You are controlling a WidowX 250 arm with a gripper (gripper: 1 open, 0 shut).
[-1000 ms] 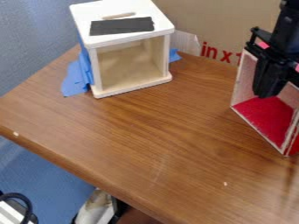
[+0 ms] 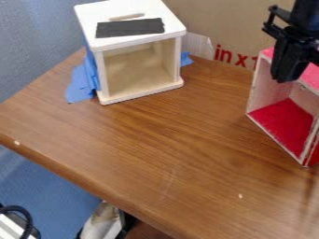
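Observation:
The black gripper (image 2: 285, 65) is at the upper right, pointing down over the top of an open white box with red-pink inside (image 2: 282, 121); whether its fingers are open or shut is unclear. At the back left stands a white wooden box (image 2: 130, 98) with an open front, with a dark strip (image 2: 130, 27) and a pale stick (image 2: 126, 17) on top.
Blue tape (image 2: 77, 89) lies beside and behind the white wooden box. A cardboard panel (image 2: 218, 23) is behind. The middle and front of the wooden table (image 2: 137, 159) are clear, with its edge running along the lower left.
The gripper has risen from where it was about a second ago, higher over the red-lined box. The boxes look unmoved.

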